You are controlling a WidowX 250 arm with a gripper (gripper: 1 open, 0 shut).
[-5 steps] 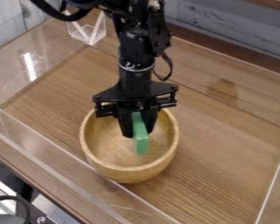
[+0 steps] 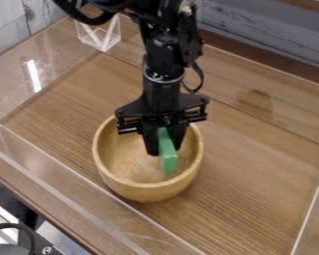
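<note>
A tan round bowl (image 2: 129,174) stands on the wooden table in the middle of the view. My black gripper (image 2: 163,133) reaches down from above over the bowl's back half, shut on a small green object (image 2: 167,156), which is upright within the bowl's outline. Whether the green object touches the bowl's bottom I cannot tell.
A clear plastic container (image 2: 99,32) stands at the back left. The wooden table (image 2: 249,169) is bare to the right and left of the bowl. A dark cable and white items lie at the lower left edge, and a grey ledge runs along the back right.
My gripper and the green object have moved slightly toward the back of the table and a little to the right. The bowl appears shifted slightly the same way.
</note>
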